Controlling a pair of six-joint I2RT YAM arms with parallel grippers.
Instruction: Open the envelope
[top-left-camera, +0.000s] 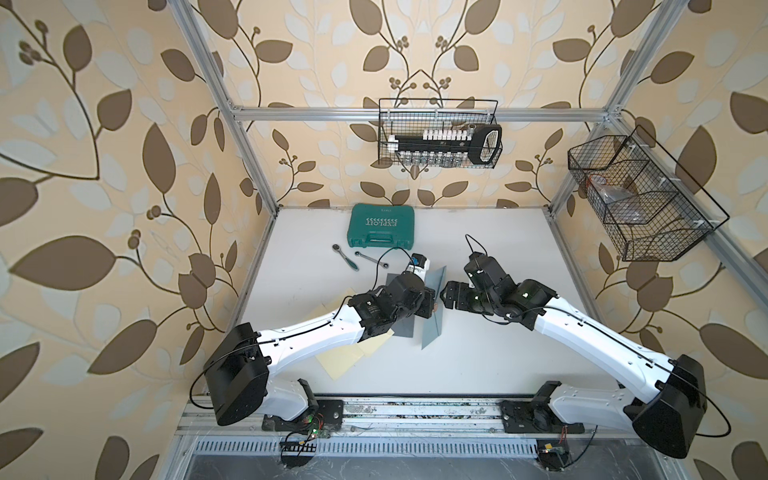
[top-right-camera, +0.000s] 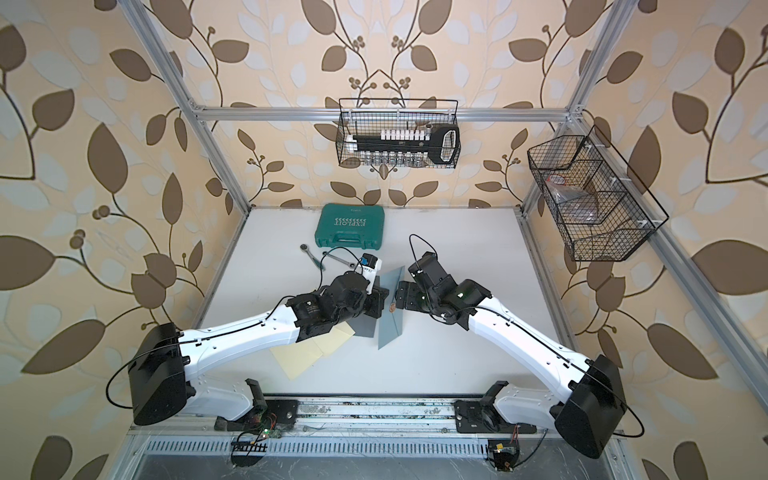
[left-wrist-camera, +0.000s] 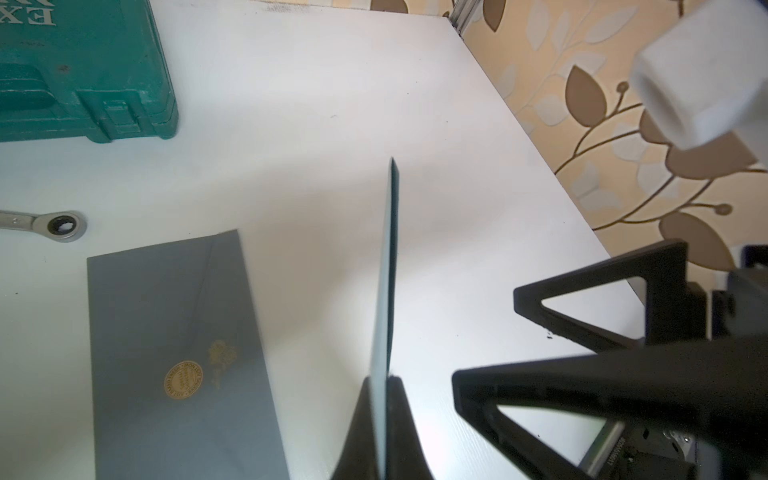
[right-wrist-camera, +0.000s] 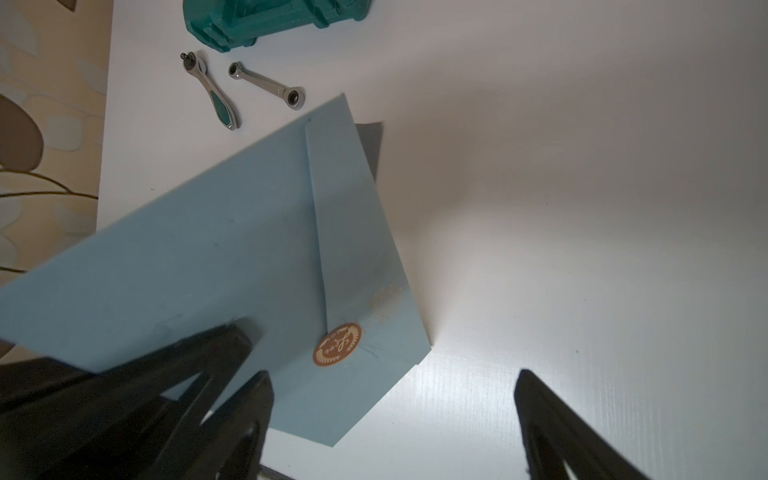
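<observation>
A light blue envelope (right-wrist-camera: 256, 232) stands on edge above the table, its flap (right-wrist-camera: 356, 232) and round copper seal (right-wrist-camera: 337, 344) facing my right arm. My left gripper is shut on it, the envelope showing edge-on as a thin strip between the fingers. The flap lies against the envelope body. My right gripper is open with nothing between its fingers; in the top left view it hangs just right of the envelope. A second, grey-blue envelope (left-wrist-camera: 176, 352) with a gold seal lies flat on the table to the left.
Cream envelopes (top-left-camera: 340, 361) lie partly under the left arm. A green case (top-left-camera: 381, 225) sits at the back, with a ratchet (top-left-camera: 345, 257) and a wrench (right-wrist-camera: 268, 85) before it. The table's right side is clear. Wire baskets hang on the walls.
</observation>
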